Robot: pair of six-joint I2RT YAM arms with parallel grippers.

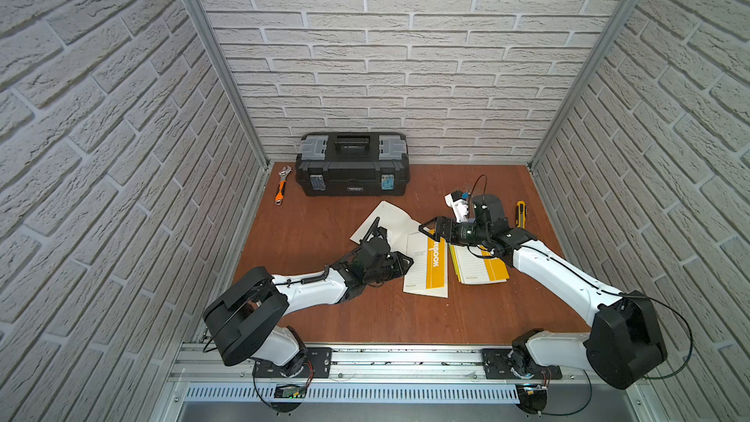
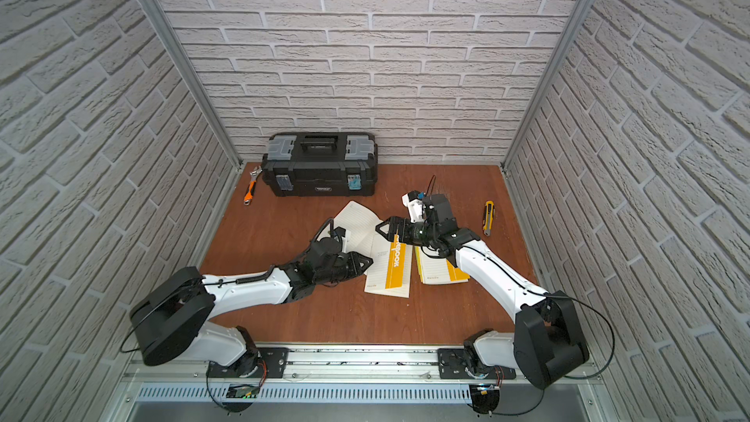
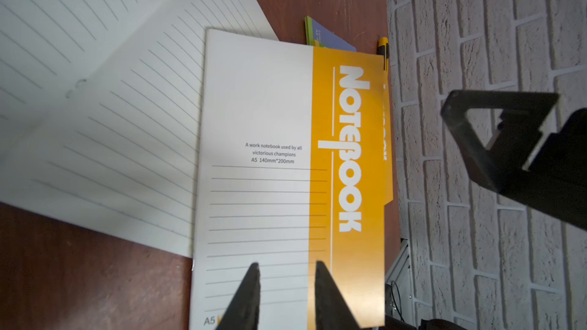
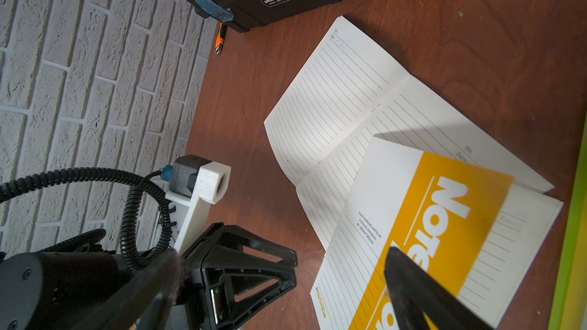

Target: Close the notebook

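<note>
The notebook pages (image 4: 351, 85) lie open in the middle of the table, lined and blank. Over their right part rests a white cover with a yellow band (image 4: 428, 226), printed "Notebook"; more lined paper shows past its right edge in the right wrist view. Whether cover and pages belong to one notebook, I cannot tell. My left gripper (image 1: 408, 263) is at the cover's left side, its fingers (image 3: 244, 299) apart, with the cover visible between and beyond them in the left wrist view. Open and empty, my right gripper (image 1: 425, 229) hovers over the cover's upper part.
Right of the cover lies a stack of similar notebooks (image 1: 476, 269), partly behind my right arm. A black toolbox (image 1: 353, 176) stands at the back. An orange-handled wrench (image 1: 279, 190) lies back left, a yellow cutter (image 1: 521, 214) back right. The front table is mostly clear.
</note>
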